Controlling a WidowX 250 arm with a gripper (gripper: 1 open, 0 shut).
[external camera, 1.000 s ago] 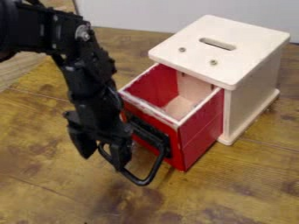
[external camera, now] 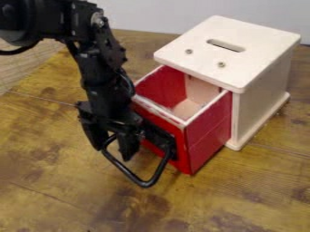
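A white wooden cabinet (external camera: 264,91) has a red drawer (external camera: 208,138) pulled out toward the lower left, its pale interior empty. A black loop handle (external camera: 147,179) hangs at the drawer's front. My black gripper (external camera: 119,136) is at that front, low beside the handle, shut on it as far as shows. The fingertips are dark against the black handle and hard to make out.
The wooden floor (external camera: 54,186) is clear on the left, in front and at the right. The arm reaches in from the upper left.
The arm and gripper have shifted very slightly. The drawer and handle look nearly unchanged.
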